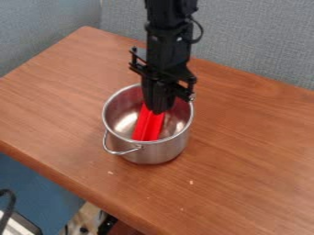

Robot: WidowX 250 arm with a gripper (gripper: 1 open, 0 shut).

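A steel pot [170, 144] with wire handles stands on the wooden table [245, 156]. Inside it a red elongated object [147, 126] lies at a slant. The black gripper [159, 93] hangs from above with its lower end inside the pot, at the upper end of the red object. Its fingers are dark and overlap one another in this view, so whether it holds anything cannot be seen.
The table is clear to the left and right of the pot. A grey padded wall [258, 41] rises behind it. Past the table's front left edge are a blue surface and some cables.
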